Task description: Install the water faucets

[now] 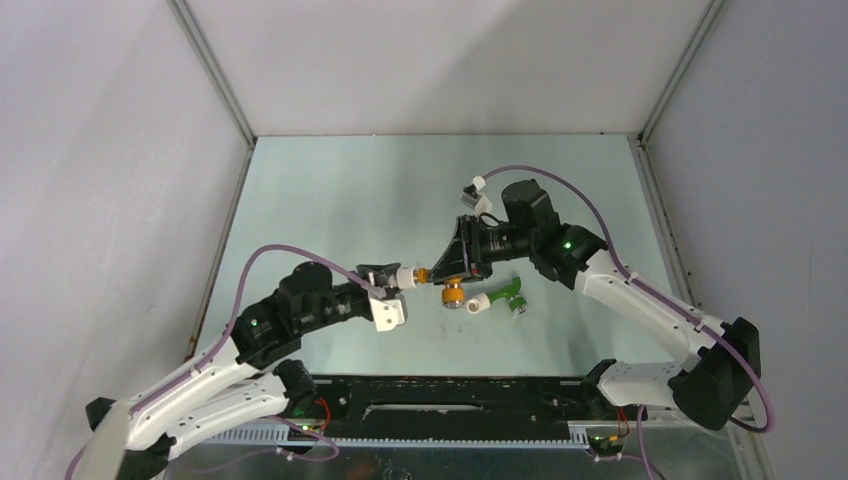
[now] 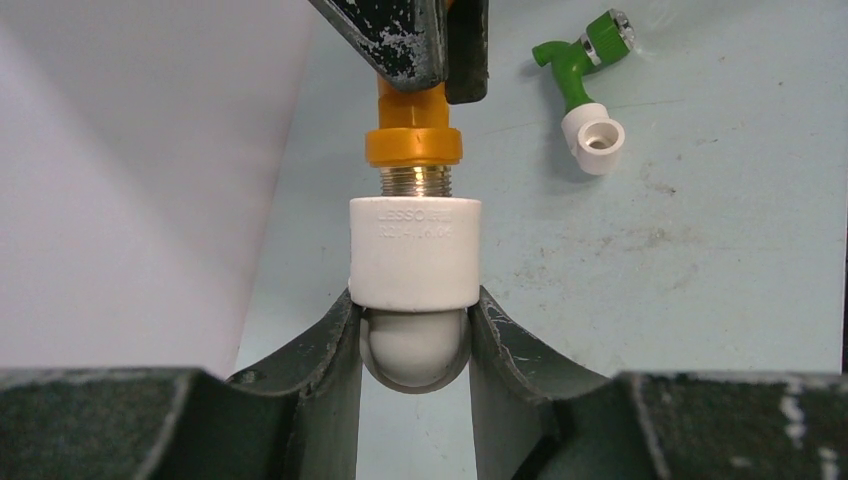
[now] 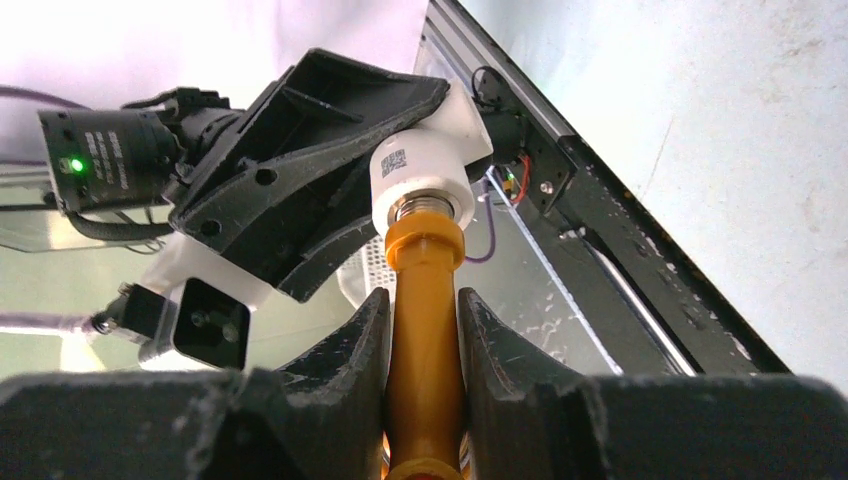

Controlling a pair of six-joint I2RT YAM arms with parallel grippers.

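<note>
My left gripper has its fingers around a white fitting; in the right wrist view it is on the far side of that fitting. My right gripper is shut on an orange faucet (image 3: 425,350), whose brass threaded end enters the white fitting, with some thread exposed. From above, the two grippers face each other over the board's middle, and the faucet's orange knob (image 1: 453,292) hangs below the right gripper.
A green faucet (image 2: 575,75) with a white fitting (image 2: 590,135) lies on the pale board (image 1: 330,190), right of the orange one. The back of the board is clear; walls and rails border it.
</note>
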